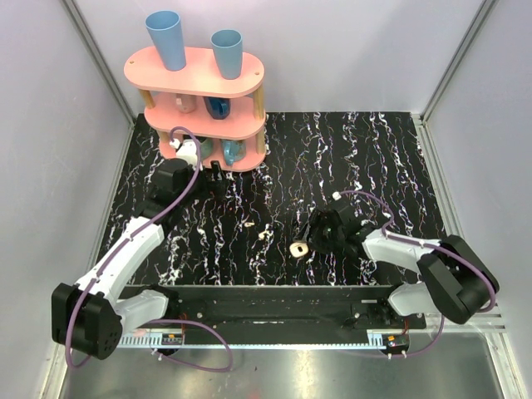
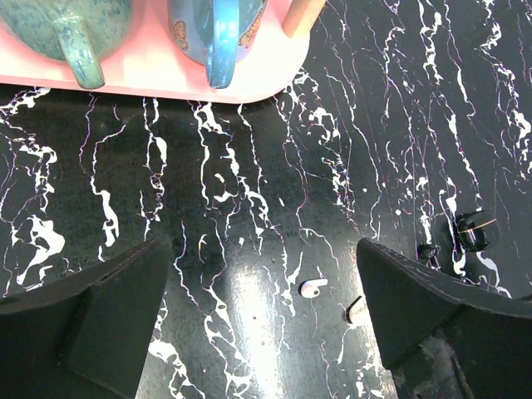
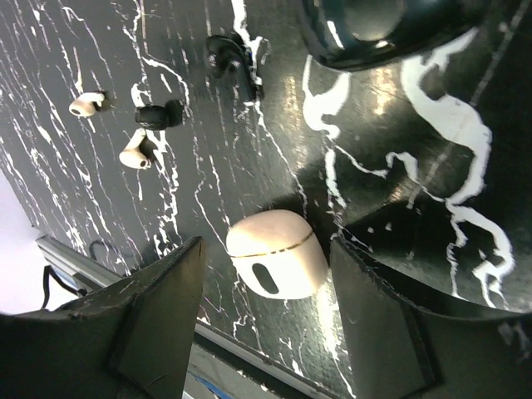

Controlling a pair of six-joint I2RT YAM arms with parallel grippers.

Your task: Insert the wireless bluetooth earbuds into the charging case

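The white charging case [image 3: 276, 253] lies on the black marbled table between the fingertips of my open right gripper. Two white earbuds, one [image 3: 135, 156] nearer and one [image 3: 86, 105] farther, lie loose to its left in the right wrist view, beside small black pieces [image 3: 152, 116]. My left gripper hangs open over the table in front of the shelf, with the earbuds off to the right below it in the left wrist view.
A pink three-tier shelf [image 1: 194, 76] with cups and mugs stands at the back left. A glossy black object [image 3: 391, 25] lies beside the case. The table's back right is clear. The front edge is close to the case.
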